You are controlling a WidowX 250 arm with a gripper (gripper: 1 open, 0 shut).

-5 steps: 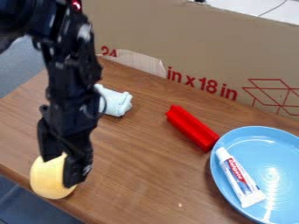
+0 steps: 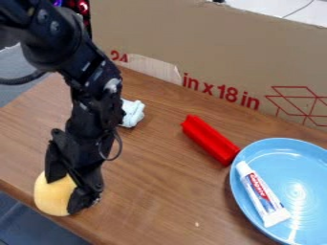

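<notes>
My gripper (image 2: 71, 177) is low at the front left of the wooden table, with its dark fingers around the upper right side of a round yellow object (image 2: 52, 197). The object is partly hidden by the fingers, and I cannot tell whether they are closed on it.
A white cloth-like item (image 2: 132, 113) lies behind the arm, a red cylinder (image 2: 209, 140) at centre right. A blue plate (image 2: 307, 191) at the right holds a white toothpaste tube (image 2: 261, 193). A cardboard box (image 2: 217, 57) stands behind. The table's middle front is clear.
The gripper has shifted slightly and sits lower around the yellow object; the arm's shape has changed a little. The other objects look unmoved.
</notes>
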